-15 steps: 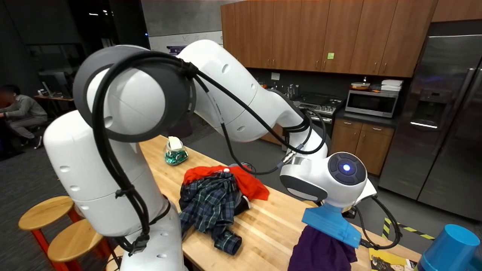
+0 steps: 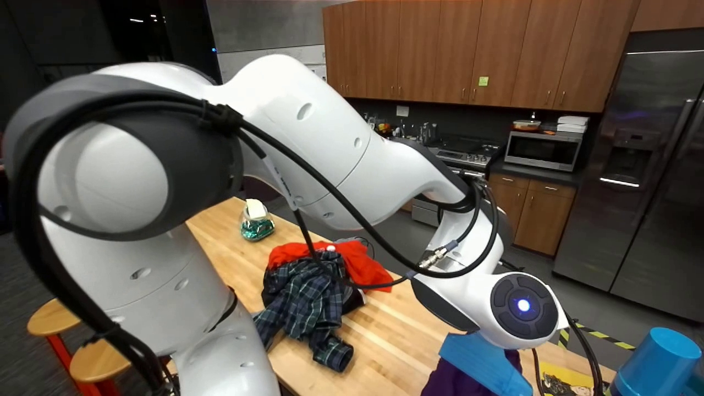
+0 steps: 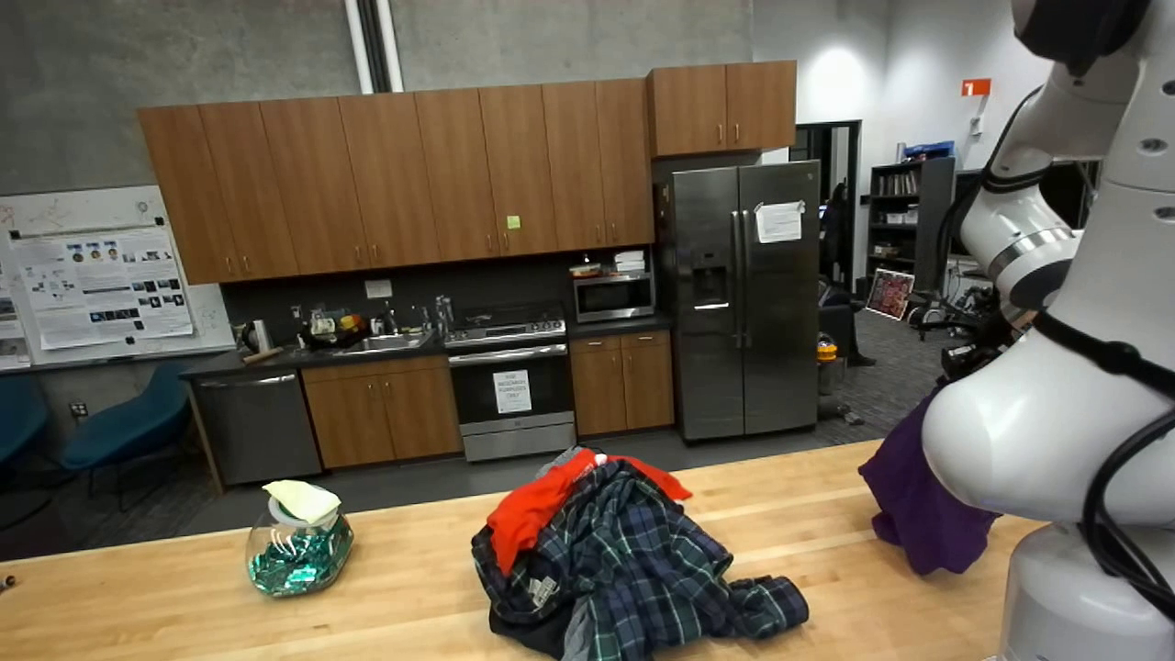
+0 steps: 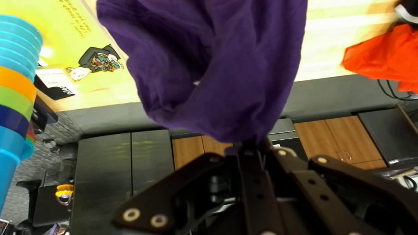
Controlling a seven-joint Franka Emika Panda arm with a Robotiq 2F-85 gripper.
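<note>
Purple cloth (image 4: 231, 70) hangs from my gripper, whose fingers are shut on it in the wrist view. In exterior view 2 the same purple cloth (image 3: 931, 490) drapes down at the right end of the table, partly behind the arm; its lower edge seems to reach the wooden top. Only a bit of the purple cloth (image 2: 455, 381) shows under the arm's blue part in exterior view 1, and the fingers are hidden there. A heap of clothes lies mid-table: a dark plaid shirt (image 3: 661, 551) with a red garment (image 3: 540, 501) beneath and behind it.
A glass bowl (image 3: 299, 551) with green shiny packets stands at the table's far left. Stacked blue cups (image 2: 660, 363) and a yellow printed sheet (image 4: 58, 43) are near the cloth. Bare wooden tabletop (image 3: 815, 518) lies between the heap and the cloth.
The arm has lowered, and its wrist has come down and slightly right in exterior view 1. The purple cloth is now more hidden there. The clothes heap has not moved.
</note>
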